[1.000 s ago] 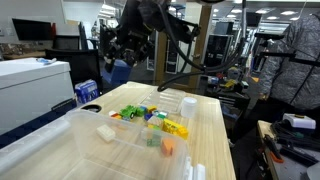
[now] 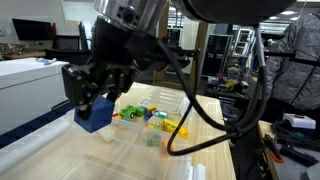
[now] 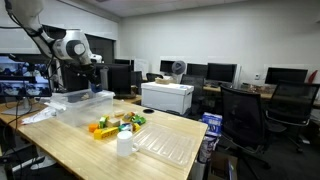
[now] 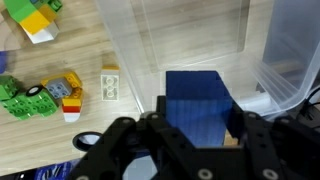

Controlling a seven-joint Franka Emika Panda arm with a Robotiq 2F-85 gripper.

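Observation:
A blue block-shaped object (image 4: 196,108) is clamped in my gripper (image 2: 90,93), whose fingers are shut on it. In exterior view 1 the blue object (image 2: 97,114) hangs tilted over the clear plastic bin (image 2: 150,166). From the wrist, the bin's clear wall (image 4: 126,40) runs beside it, and the blue object hides part of the bin's near end. Exterior view 2 shows the gripper (image 3: 94,84) above the bin (image 3: 75,108) at the table's left end.
Several colourful toy blocks (image 2: 150,113) lie on the table beyond the bin. A white cup (image 3: 124,144), a clear tray (image 3: 166,145) and a white box (image 3: 167,96) stand farther along. Bare wood (image 3: 95,160) shows at the table's front.
My gripper has come closer to exterior view 1's camera and lower, carrying the blue object from beyond the bin to over it. The fingers have stayed shut on it.

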